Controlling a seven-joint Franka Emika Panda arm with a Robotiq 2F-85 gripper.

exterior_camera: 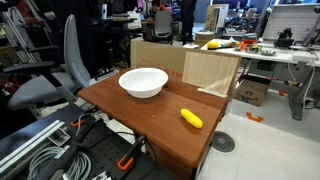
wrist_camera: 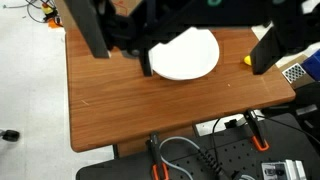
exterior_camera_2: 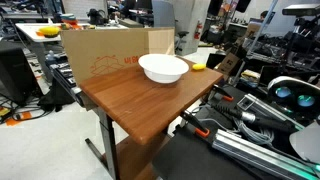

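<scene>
On the brown wooden table (exterior_camera: 150,125) rests a white round bowl (exterior_camera: 143,82), also visible in the second exterior view as a bowl (exterior_camera_2: 163,68). A small elongated yellow object (exterior_camera: 191,118) lies apart from it, towards the table's near right edge in the first exterior view. My gripper hangs over the table in the wrist view, its dark, blurred fingers spread wide at either side. It is open and holds nothing visible. Beneath it, the bowl (wrist_camera: 185,55) is partly covered by the gripper, and the yellow object (wrist_camera: 248,60) is seen near the right finger.
Cardboard panels (exterior_camera_2: 105,53) stand along one table side. A bench with cables and rails (exterior_camera_2: 250,140) adjoins another side, with orange-handled clamps (exterior_camera: 131,154) at the edge. Much of the tabletop beside the bowl is bare.
</scene>
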